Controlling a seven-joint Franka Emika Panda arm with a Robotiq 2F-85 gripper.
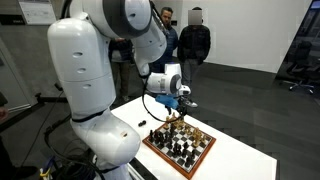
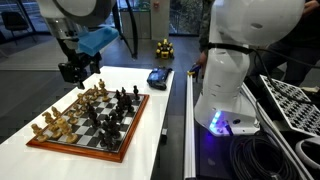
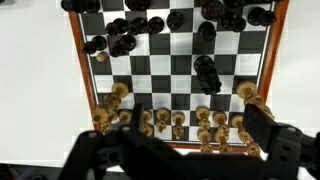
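Note:
A chessboard with a brown wooden border lies on a white table. Above it hangs my gripper, open, its dark fingers spread wide and nothing held between them. Tall among the empty middle squares stands a lone black piece. Most other black pieces crowd the top side in the wrist view. Along the bottom side are light wooden pieces, some partly covered by the fingers. Seen from the second exterior view, the gripper is clear above the light pieces.
White table surface lies free around the board. A small dark object rests on the table beyond the board. Two people stand behind the arm. At the right of the second exterior view is a white board with a black grid pattern.

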